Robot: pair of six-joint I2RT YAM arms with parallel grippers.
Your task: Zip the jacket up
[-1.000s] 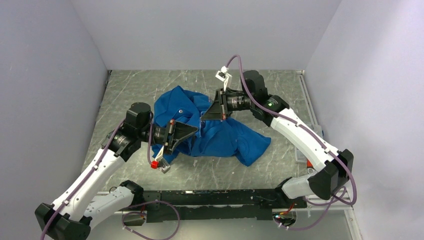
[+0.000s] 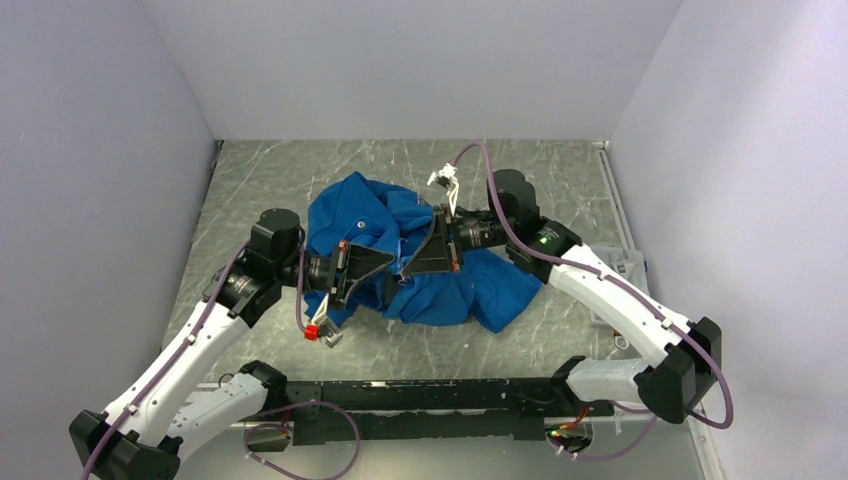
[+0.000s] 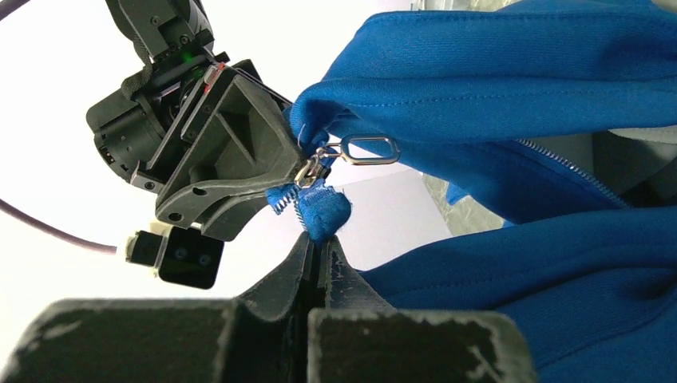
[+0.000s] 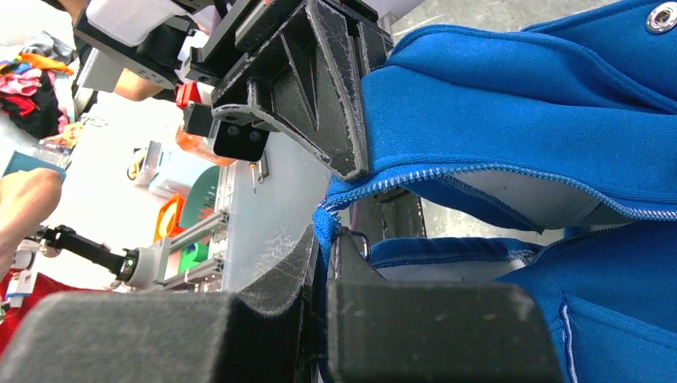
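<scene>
A blue jacket (image 2: 470,295) lies bunched mid-table, its zipper teeth (image 4: 575,191) showing along open edges. Both grippers meet over its middle. In the left wrist view my left gripper is shut at a frayed blue end of zipper tape (image 3: 326,214). Just above it are the metal slider (image 3: 310,169) and its loop pull (image 3: 369,161), beside the tips of the right gripper. My right gripper is shut on the blue fabric at the zipper; exactly which part lies between its fingers is partly hidden.
The grey table (image 2: 250,180) is clear around the jacket. A translucent bin (image 2: 625,270) sits at the right edge behind the right arm. Walls enclose the back and sides.
My right gripper has come down toward the front of the table, to just beside the left one. The left arm is nearly still.
</scene>
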